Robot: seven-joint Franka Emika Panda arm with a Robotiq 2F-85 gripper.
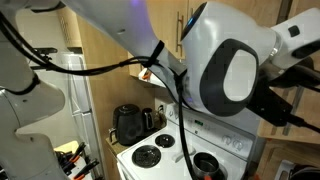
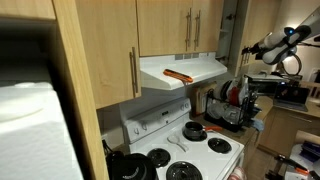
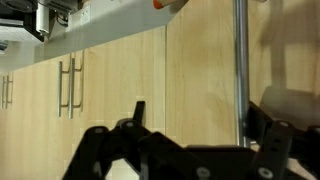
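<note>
In the wrist view my gripper stands open, with its dark fingers point(image 3: 256, 124) wide apart at the bottom. A long upright metal bar point(image 3: 241, 65), apparently a cabinet handle, runs close along the inner side of the right finger. Whether it touches is unclear. Behind it are pale wooden cabinet doors point(image 3: 120, 90), and the doors farther left carry two metal handles point(image 3: 72, 85). Exterior view 1 has my white arm point(image 1: 225, 60) large in front, by the wooden cabinets on the right; the fingertips are hidden there.
Below is a white stove point(image 1: 150, 157) with a dark pot point(image 1: 205, 165) and a spoon rest point(image 1: 182, 150). A black kettle point(image 1: 127, 123) stands to its left. An orange item point(image 2: 178, 75) lies on the white range hood point(image 2: 190, 68) under the upper cabinets.
</note>
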